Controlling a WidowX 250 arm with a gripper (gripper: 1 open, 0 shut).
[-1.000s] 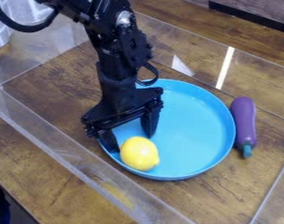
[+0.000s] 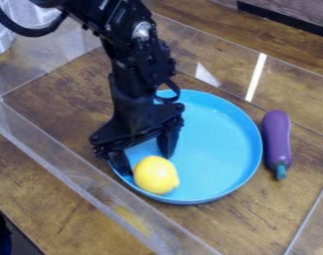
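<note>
A black robot arm reaches down from the top over a blue bowl [image 2: 217, 149]. Its gripper [image 2: 139, 151] is open, with the fingers spread low at the bowl's left side. A yellow rounded object [image 2: 157, 177] lies in the front left of the bowl, just below the fingers; whether they touch it cannot be told.
A purple eggplant-like object [image 2: 276, 139] with a teal tip lies right of the bowl. A clear strip or wall runs diagonally along the lower left. Bare wooden table [image 2: 51, 90] shows at left and top right.
The arm and gripper have shifted very slightly. The bowl and the yellow object have shifted slightly left; the eggplant-like object looks unmoved.
</note>
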